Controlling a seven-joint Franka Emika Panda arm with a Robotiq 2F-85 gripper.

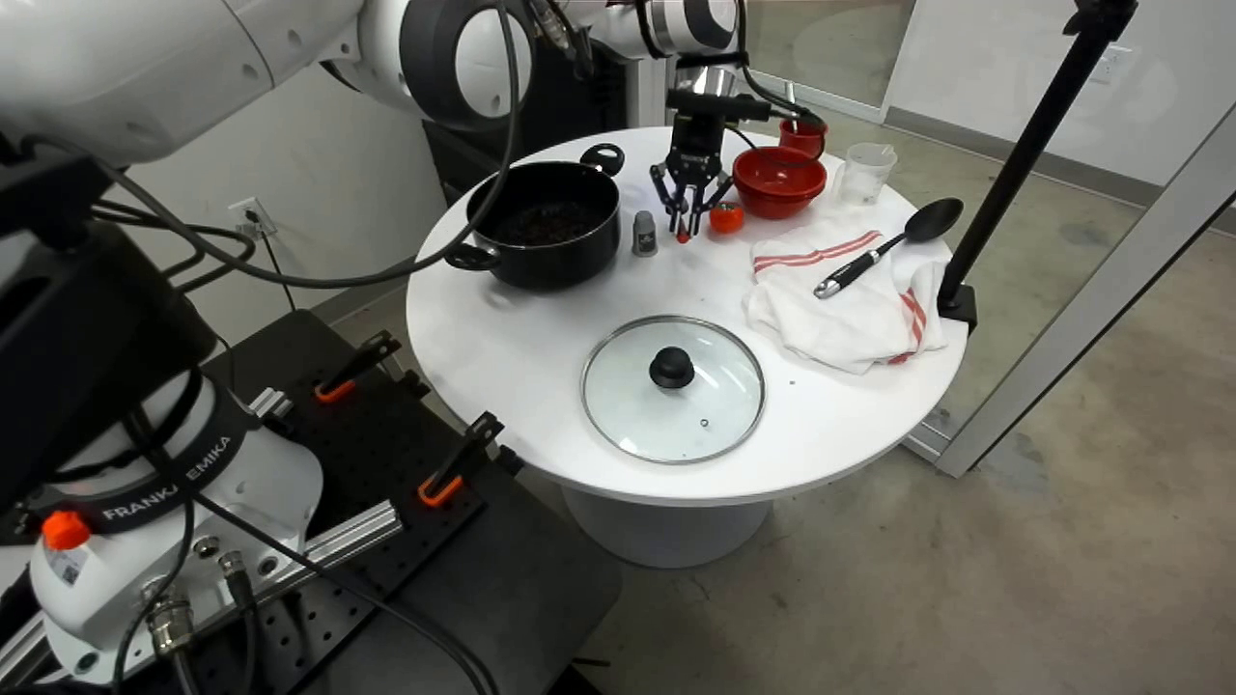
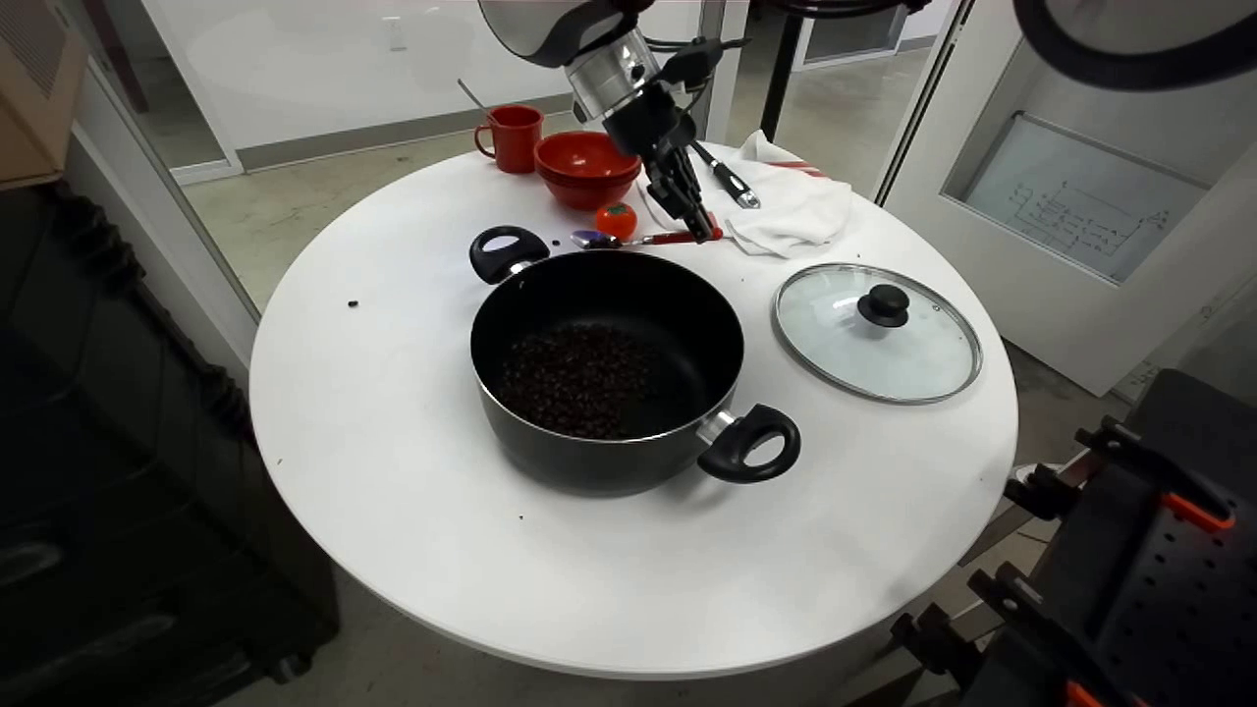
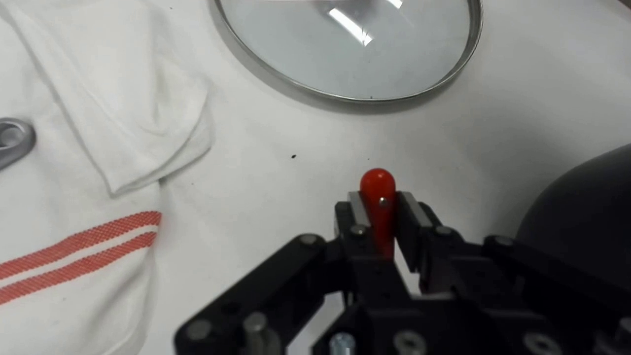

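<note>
My gripper is shut on the red handle of a spoon, near its rounded end. In exterior view 2 the spoon stretches left from the fingers, its shiny head by the tomato and behind the pot's rim. Exterior view 1 has my gripper low over the table, between a small grey shaker and the tomato; most of the spoon is hidden there. Whether the spoon touches the table I cannot tell.
A black pot holds dark beans. Near it lies a glass lid. Red bowls, a red mug, a clear cup and a towel bearing a black spoon take up the far side.
</note>
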